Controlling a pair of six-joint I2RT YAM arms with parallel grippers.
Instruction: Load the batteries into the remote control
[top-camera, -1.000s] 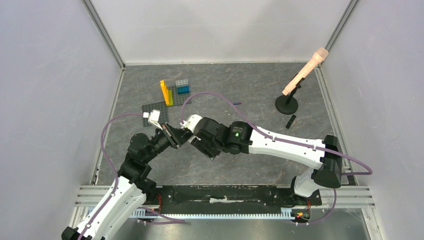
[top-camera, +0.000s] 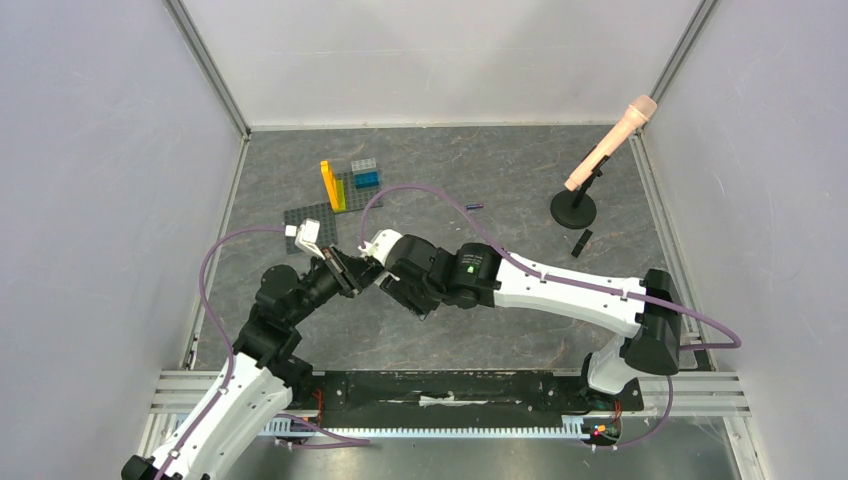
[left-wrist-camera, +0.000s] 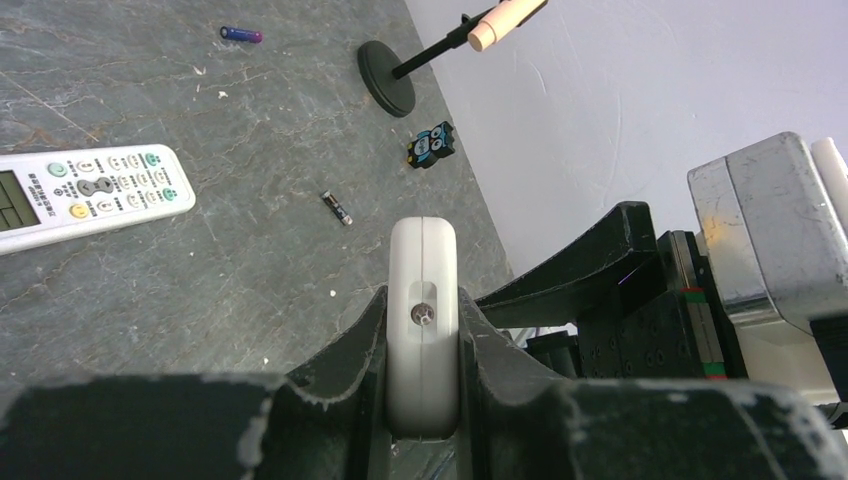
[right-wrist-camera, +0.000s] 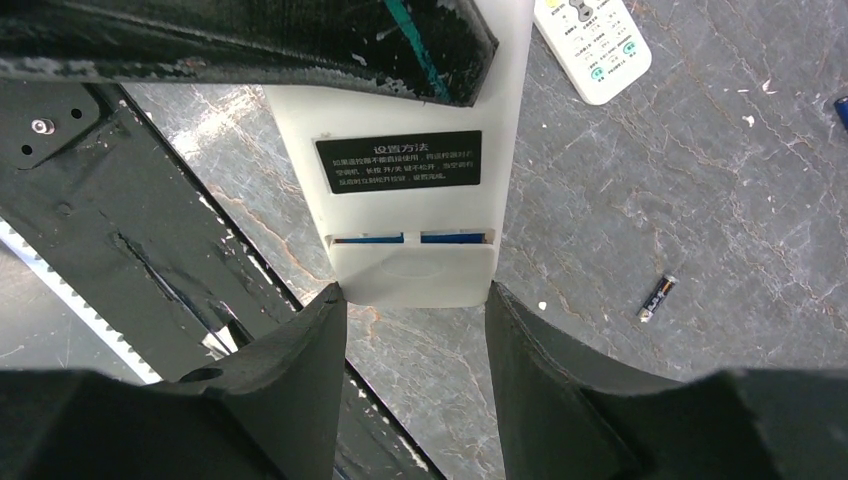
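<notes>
A white remote is held in the air between both grippers, low centre-left in the top view. In the left wrist view my left gripper is shut on it, seen end-on. My right gripper is shut at the remote's battery cover, with blue strips showing along the cover's edge. A small battery lies loose on the table, also in the right wrist view. A purple battery lies farther back. A second white remote with buttons lies on the table.
A microphone stand is at the right, near a small owl object. Brick plates with yellow and blue bricks sit at the back left. The grey table is clear at the back centre.
</notes>
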